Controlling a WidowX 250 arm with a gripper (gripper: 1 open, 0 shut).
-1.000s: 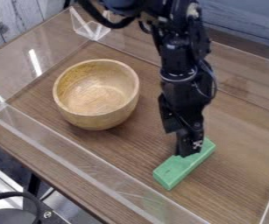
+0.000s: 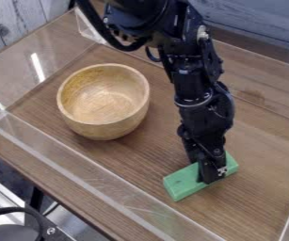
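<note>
A black robot arm reaches down from the top centre to its gripper (image 2: pixel 204 160), which is low over a green rectangular block (image 2: pixel 185 184) on the wooden table, overlapping it in this view. The dark fingers cover part of the block's upper right half. Whether they grip it or are open is hard to make out.
A tan round bowl (image 2: pixel 104 101) sits left of the arm. The wooden table (image 2: pixel 253 113) is clear to the right. A clear plastic edge runs along the lower left, with black parts beyond it in the bottom left corner.
The arm and gripper have moved down onto the green block, now covering more of it. The block looks in about the same place.
</note>
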